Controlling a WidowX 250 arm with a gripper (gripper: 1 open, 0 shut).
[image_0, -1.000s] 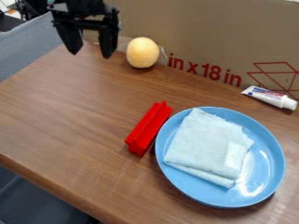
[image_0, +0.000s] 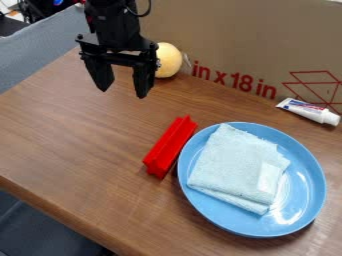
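My black gripper (image_0: 119, 82) hangs open over the back left of the wooden table, with nothing between its fingers. Just behind it to the right, partly covered by the arm, is a pale yellow round object (image_0: 168, 62). A red elongated block (image_0: 170, 145) lies in the middle of the table, left of a blue plate (image_0: 302, 205) that holds a folded light-blue cloth (image_0: 235, 165). A toothpaste tube (image_0: 307, 110) rests at the back right.
A cardboard box (image_0: 247, 45) forms a wall along the back. The left and front-left of the table (image_0: 80, 140) are bare, with a grey padded edge beyond the left side.
My gripper has moved down and to the right, toward the front, and now partly covers the yellow object. The other things have not moved.
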